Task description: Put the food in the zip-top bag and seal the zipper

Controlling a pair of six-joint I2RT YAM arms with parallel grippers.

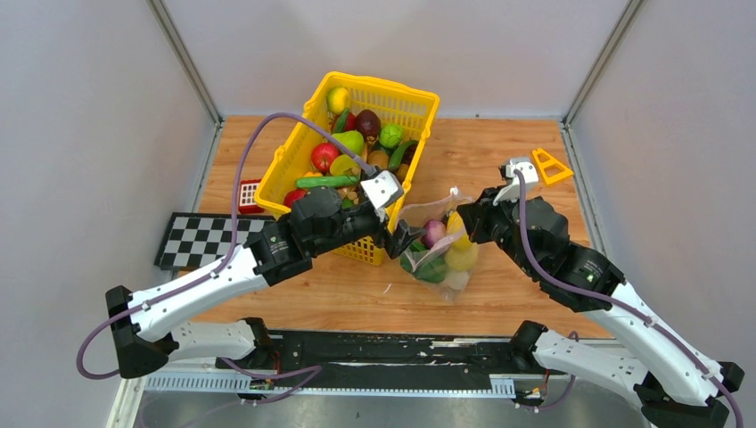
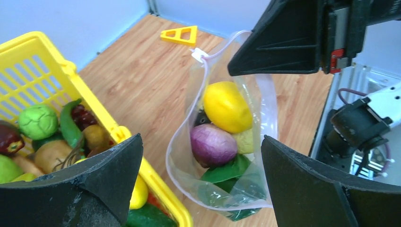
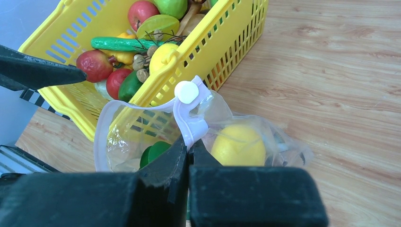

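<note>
The clear zip top bag [image 1: 452,283] stands on the table with its mouth open. Inside it are a purple onion [image 2: 213,145], a yellow fruit [image 2: 228,108] and something dark green [image 2: 227,170]. My left gripper [image 1: 412,239] is open at the bag's left side, nothing between its fingers; in its wrist view the bag's mouth lies ahead, between the fingertips. My right gripper is shut on the bag's rim, just below the white zipper slider [image 3: 187,91]. Its dark fingers cover part of the bag in the right wrist view.
A yellow basket [image 1: 406,102] full of toy fruit and vegetables stands close behind and left of the bag. A checkered board [image 1: 209,239] and a red box [image 1: 250,197] lie farther left. A yellow triangular piece [image 1: 551,167] lies at the right. Bare table surrounds the bag's front.
</note>
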